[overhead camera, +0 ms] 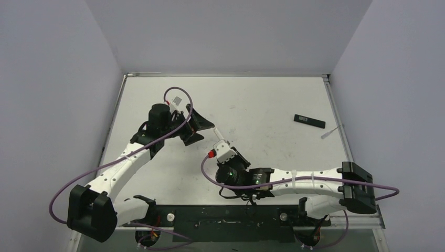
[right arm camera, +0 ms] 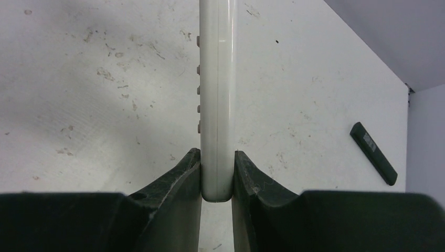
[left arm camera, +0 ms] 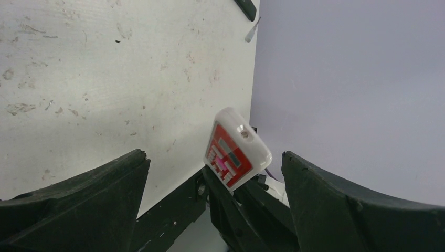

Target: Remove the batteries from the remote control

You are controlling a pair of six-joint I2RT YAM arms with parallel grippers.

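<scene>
The remote control (right arm camera: 217,94) is white with a red button face; in the right wrist view it stands edge-on, its near end pinched between the tips of my right gripper. In the left wrist view its rounded white end and red face (left arm camera: 226,152) tilt toward the camera, beyond the open fingers of my left gripper. Nothing lies between those left fingers. From the top, the remote (overhead camera: 218,134) is a thin strip with my left gripper (overhead camera: 207,131) close at its left. No batteries can be seen.
At the right of the white table (overhead camera: 262,100) lies a black bar-shaped object (overhead camera: 309,121), with a small translucent tool (overhead camera: 329,133) beside it near the table edge. The back and middle of the table are clear.
</scene>
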